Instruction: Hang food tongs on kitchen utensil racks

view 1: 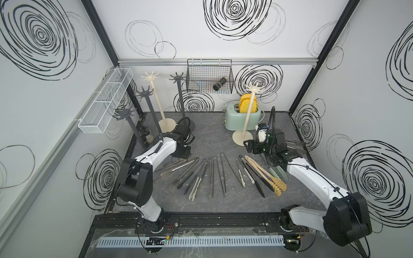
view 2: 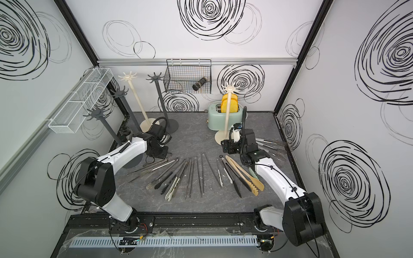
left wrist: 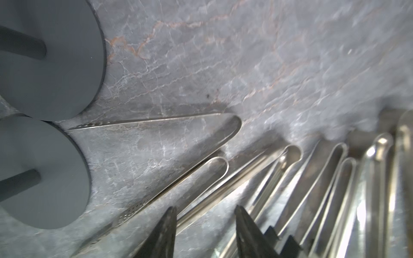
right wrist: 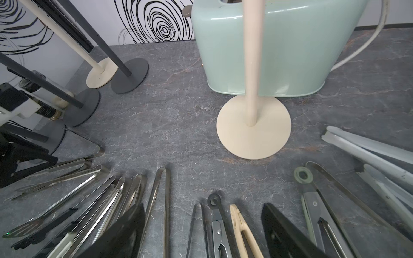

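Note:
Many metal tongs lie fanned out across the grey table. My left gripper is over the left end of the fan, its fingers parted above a pair of steel tongs (left wrist: 234, 180). Beside them, a thinner pair of tongs (left wrist: 172, 118) lies spread in a V, its tips toward a dark rack base. My right gripper is open in front of the cream rack (right wrist: 251, 60), with no object held. Low in its view lie wooden tongs (right wrist: 246, 232) and black-handled tongs (right wrist: 218, 230). Whether the left fingertips touch any tongs is unclear.
Dark racks (view 1: 148, 103) and another cream rack (view 1: 157, 96) stand at the back left. A green toaster (view 1: 243, 116) stands behind the right cream rack. A wire basket (view 1: 209, 77) hangs on the back wall. The table's back middle is bare.

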